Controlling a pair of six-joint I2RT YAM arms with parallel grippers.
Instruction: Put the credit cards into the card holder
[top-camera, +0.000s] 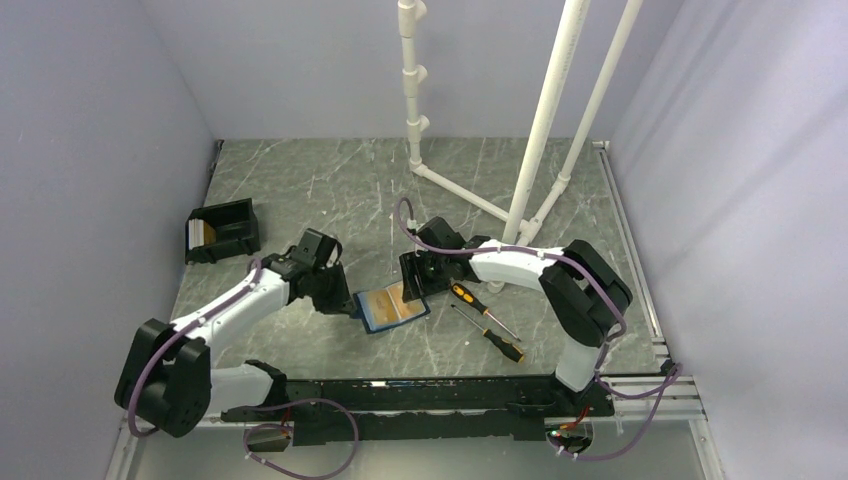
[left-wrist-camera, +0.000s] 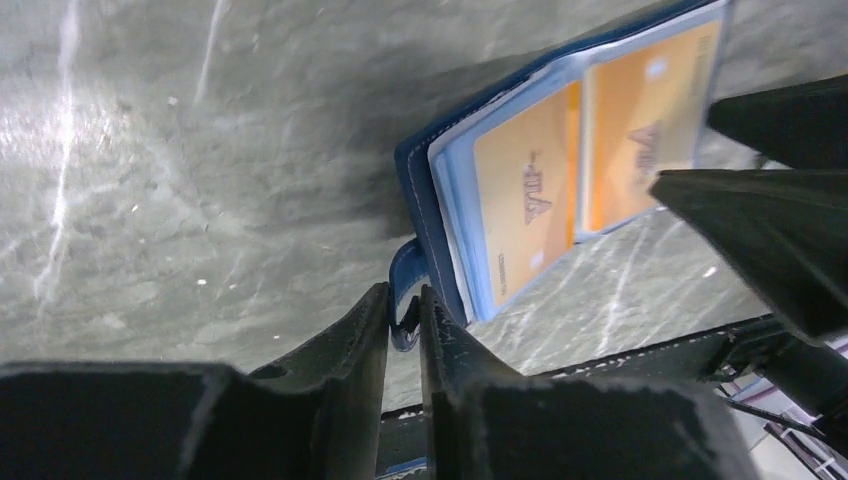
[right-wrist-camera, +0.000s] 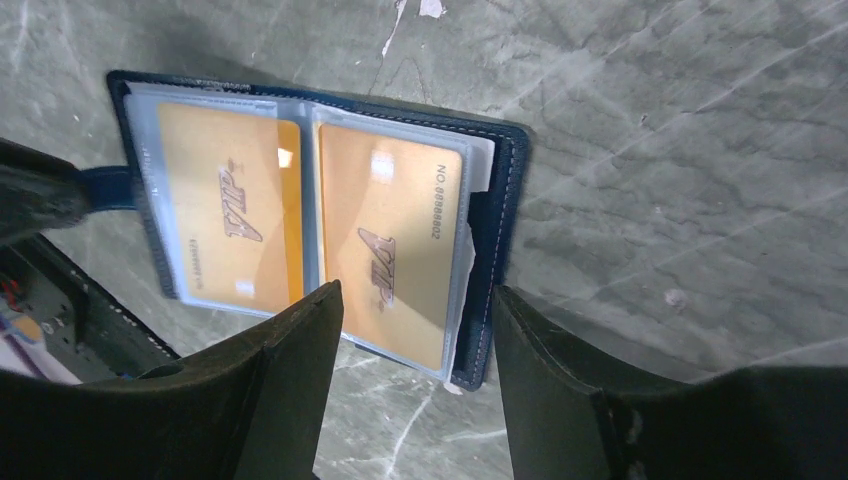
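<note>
The dark blue card holder (right-wrist-camera: 500, 215) lies unfolded on the table, a gold card in each half. One gold card (right-wrist-camera: 225, 200) sits in its left pocket; the other gold card (right-wrist-camera: 390, 240) sits flat in its right pocket. Both are behind clear sleeves. My left gripper, at the holder's left edge, is shut on its strap (left-wrist-camera: 407, 265), which bends between the fingertips. Over the holder's right half my right gripper is open, with nothing held; its fingers (left-wrist-camera: 740, 190) also appear in the left wrist view.
A black box (top-camera: 238, 240) with cards inside stands at the back left. Two screwdrivers (top-camera: 470, 297) (top-camera: 503, 345) lie right of the holder, close to the right arm. White pipes (top-camera: 460, 192) stand behind. Table left of centre and toward the back is clear.
</note>
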